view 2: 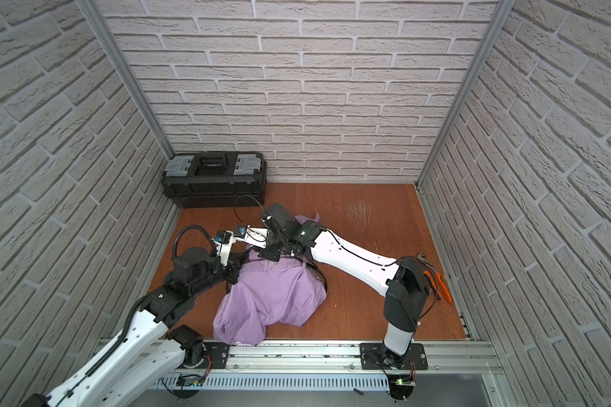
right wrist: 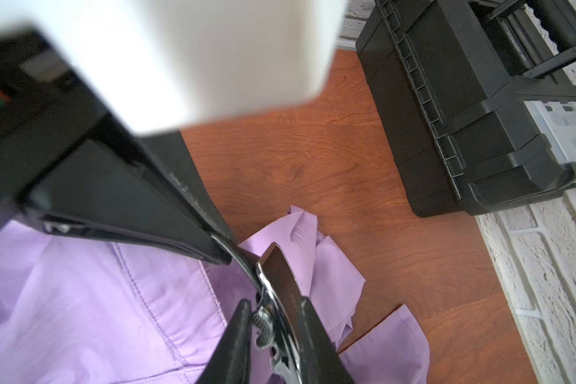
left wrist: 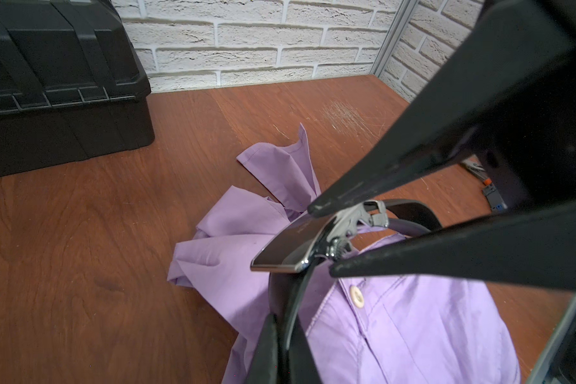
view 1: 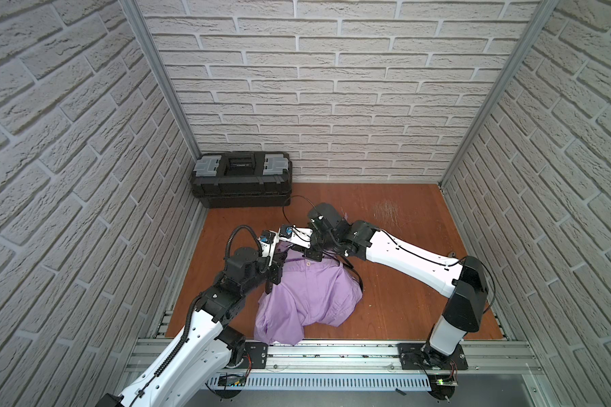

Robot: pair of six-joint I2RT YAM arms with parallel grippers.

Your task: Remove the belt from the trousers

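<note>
Lilac trousers (view 1: 305,298) lie crumpled on the wooden table under both grippers. The dark belt, with its silver buckle (left wrist: 288,249), is raised at the waistband. In the left wrist view my left gripper is shut on the belt strap below the buckle. My right gripper's two black fingers, one above and one below, reach in from the right beside the buckle, part open (left wrist: 320,240). In the right wrist view my right gripper has its tips either side of the buckle; whether they grip it I cannot tell.
A black toolbox (view 1: 241,190) stands at the back left. An orange-handled tool (view 2: 438,278) lies at the right edge, partly behind the right arm. Bare table lies behind and to the right of the trousers.
</note>
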